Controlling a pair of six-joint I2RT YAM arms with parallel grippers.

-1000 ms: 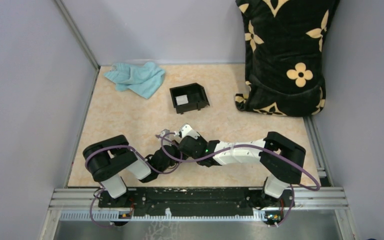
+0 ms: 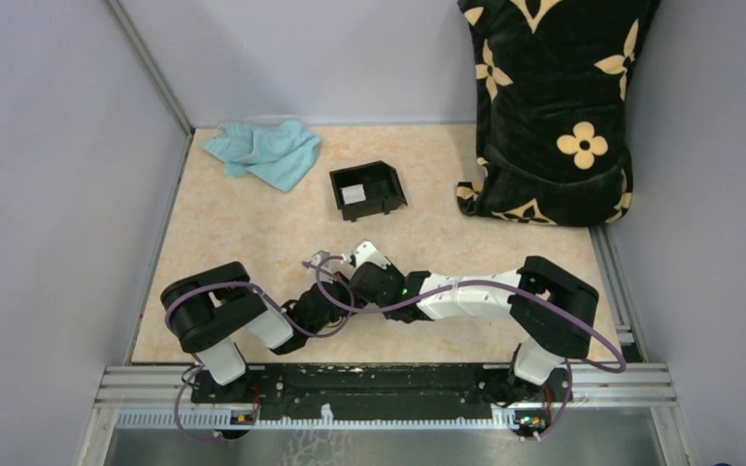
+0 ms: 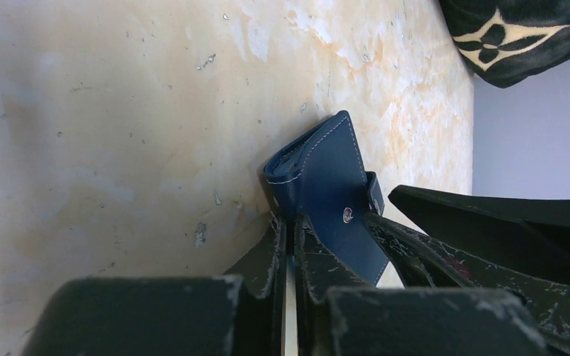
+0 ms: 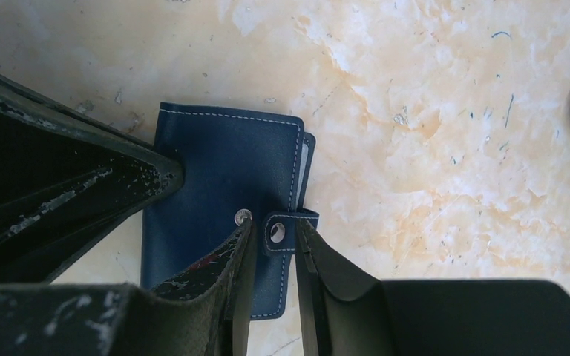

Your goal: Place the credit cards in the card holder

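Note:
A dark blue card holder [image 4: 223,156] stands folded between my two grippers, its snap strap [image 4: 289,231] loose by the right edge. In the right wrist view a pale sliver, possibly a card edge [image 4: 303,174], shows between its covers. My left gripper is shut on the holder's near edge. The right gripper is open, its fingertips on either side of the strap's snap end; whether they touch it I cannot tell. From above, the arms hide the holder. A white piece, perhaps a card [image 2: 353,194], lies in the black box [image 2: 386,200].
Behind the grippers stands the black box, with a light blue cloth [image 2: 270,153] at the back left. A large black patterned cushion [image 2: 554,116] takes up the back right. Both gripper tips are crowded close together; the table's left and right middle are free.
The right arm has shifted very slightly to the right at its elbow. The left arm, box and cloth stay where they were.

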